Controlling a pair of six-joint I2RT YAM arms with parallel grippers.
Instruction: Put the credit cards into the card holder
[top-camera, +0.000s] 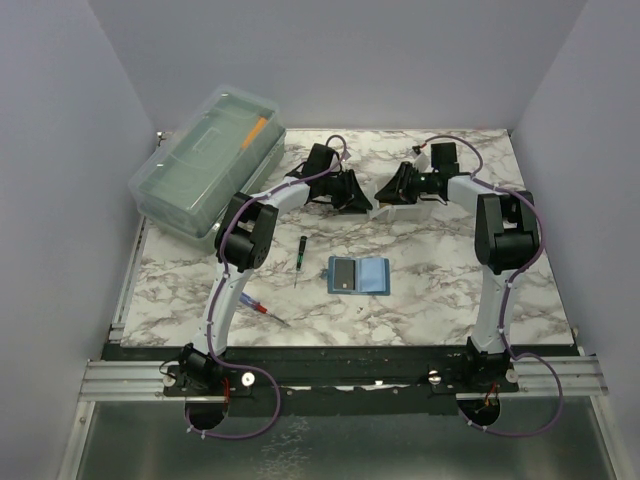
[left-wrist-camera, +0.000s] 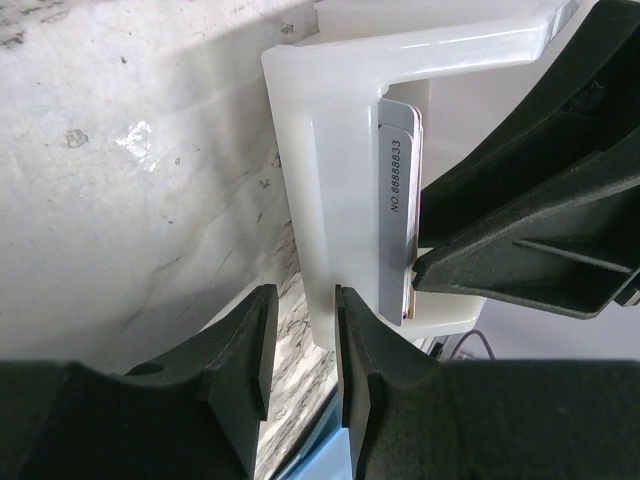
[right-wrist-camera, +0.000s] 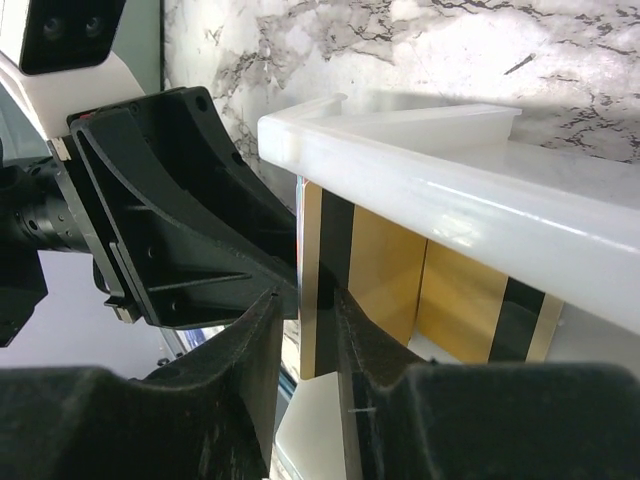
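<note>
A white holder (top-camera: 408, 212) lies on the marble table between my two grippers. In the left wrist view, a stack of cards (left-wrist-camera: 396, 205) stands on edge in the white holder (left-wrist-camera: 345, 190), one marked with a number. My left gripper is part open, its tips close to the holder's lower end. The right gripper stands part open too; the end of a gold card with a black stripe (right-wrist-camera: 328, 270) shows between its tips. More gold cards (right-wrist-camera: 462, 300) are inside the holder, behind its white rim. Whether either gripper touches a card cannot be told.
A big green-lidded bin (top-camera: 205, 165) takes up the back left. A blue and dark folder-like item (top-camera: 358, 276) lies flat in front of the grippers. A small green-and-black screwdriver (top-camera: 301, 252) and a larger screwdriver (top-camera: 262, 309) lie to the left. Front right is clear.
</note>
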